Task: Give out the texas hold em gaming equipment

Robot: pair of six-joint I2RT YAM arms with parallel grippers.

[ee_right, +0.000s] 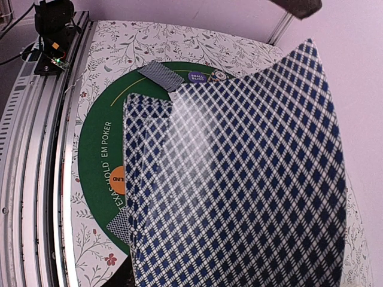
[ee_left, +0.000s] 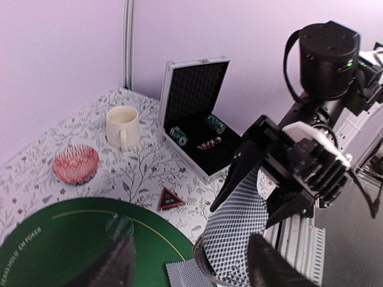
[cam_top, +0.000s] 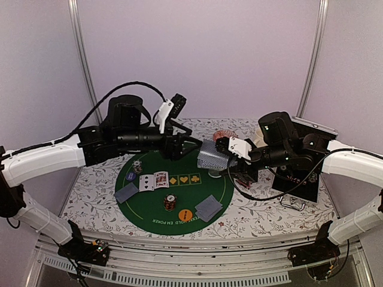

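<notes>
My right gripper is shut on a blue-and-white checked card deck [ee_left: 230, 242], raised above the right side of the green poker mat [cam_top: 146, 218]. The right wrist view is largely filled by the deck [ee_right: 257, 173]; its front card curves away from the stack at the left. Just left of the deck in the top view is my left gripper [cam_top: 190, 145]. Its blurred fingers [ee_left: 114, 263] stand apart in the left wrist view, the deck showing beyond the gap and no card visibly gripped. Face-down cards [cam_top: 208, 207] lie at the mat's front right, others [cam_top: 126, 192] at its left.
Face-up cards [cam_top: 154, 181], a chip stack [cam_top: 170, 202], an orange blind marker [cam_top: 185, 215] and a blue small-blind marker [ee_right: 197, 77] rest on the mat. Right of it are an open chip case [ee_left: 191, 128], a mug [ee_left: 123, 127], a red-and-white round item [ee_left: 76, 164] and a red triangle [ee_left: 170, 198].
</notes>
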